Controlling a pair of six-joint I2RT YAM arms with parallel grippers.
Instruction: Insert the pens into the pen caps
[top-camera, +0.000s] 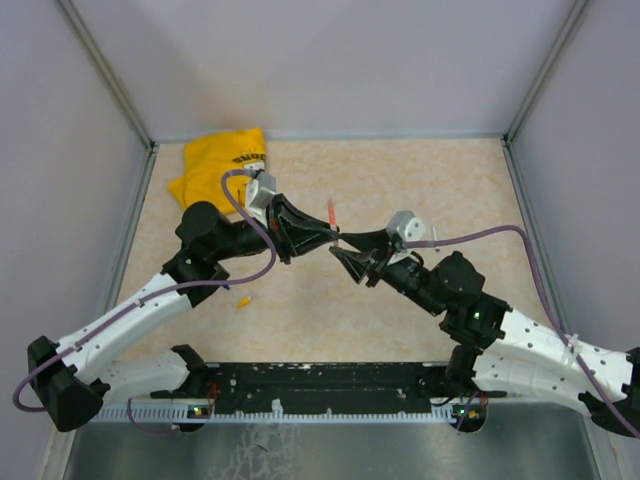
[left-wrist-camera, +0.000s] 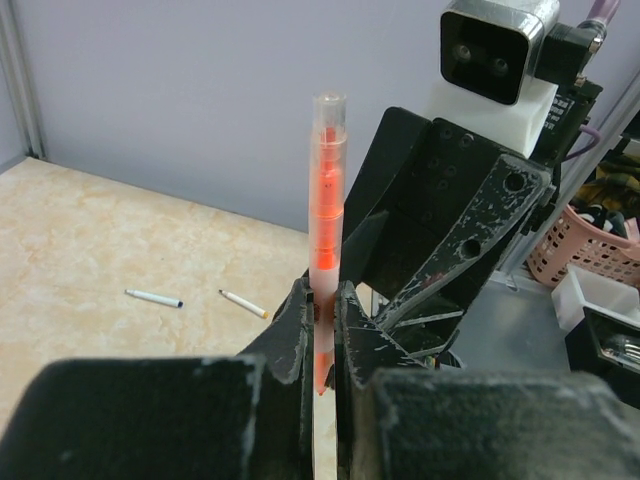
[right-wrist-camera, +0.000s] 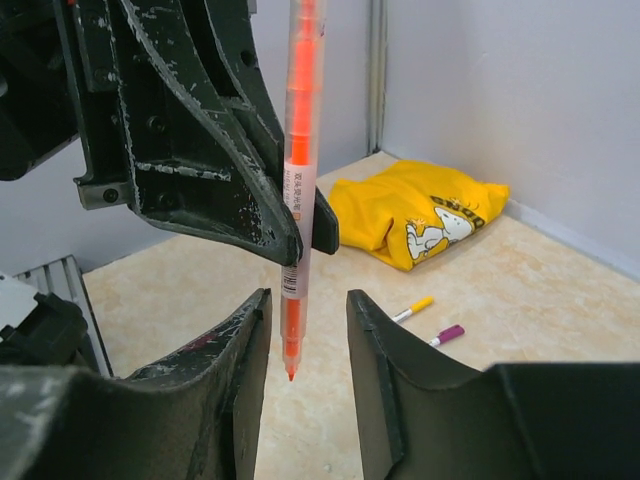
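An orange pen in a clear barrel stands upright in my left gripper, which is shut on its middle; the pen's tip points down below the fingers, as the right wrist view shows (right-wrist-camera: 292, 340). My right gripper is part open around the lower end of the pen, one finger on each side, with a visible gap on the right. In the top view both grippers meet at the centre over the table.
A yellow cloth (top-camera: 215, 165) lies at the back left. A yellow pen (right-wrist-camera: 413, 308), a purple pen (right-wrist-camera: 446, 336) and two white pens (left-wrist-camera: 152, 297) lie loose on the table (top-camera: 390, 180). A pink basket (left-wrist-camera: 565, 250) shows beyond the workspace.
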